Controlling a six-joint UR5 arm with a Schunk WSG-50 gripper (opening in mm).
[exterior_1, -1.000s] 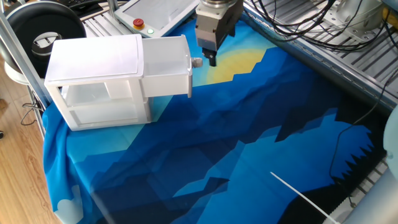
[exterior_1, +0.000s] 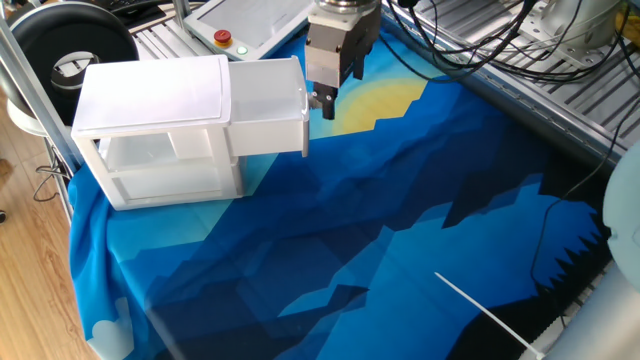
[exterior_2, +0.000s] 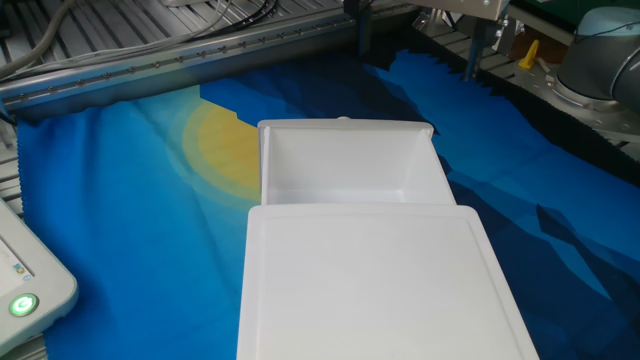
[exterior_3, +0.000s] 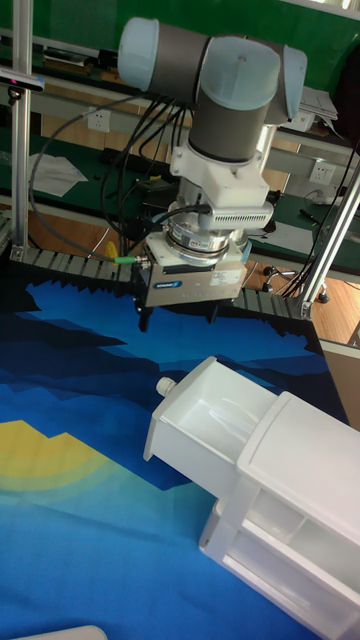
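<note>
A white drawer cabinet (exterior_1: 155, 95) stands on the blue patterned cloth. Its upper drawer (exterior_2: 350, 165) is pulled partway out and looks empty inside; the lower one (exterior_1: 165, 180) sits within the frame. On the drawer's front is a small round knob (exterior_3: 165, 386). My gripper (exterior_3: 176, 316) points down beyond that front, its two fingers wide apart with nothing between them. From exterior view 1, a dark fingertip (exterior_1: 328, 106) overlaps part of the knob. Exterior view 3 shows the fingertips clear of the knob. Only the finger ends and lower housing enter exterior view 2, at its top.
A tablet-like panel with a red button (exterior_1: 222, 37) lies behind the cabinet. Black cables (exterior_1: 480, 60) run along the metal rail. A thin white rod (exterior_1: 480, 300) lies at the front right. Much of the cloth is bare.
Over the last second my gripper has moved left and slightly down in exterior view 1, toward the drawer knob, which it now partly covers. The cabinet and drawer have stayed put.
</note>
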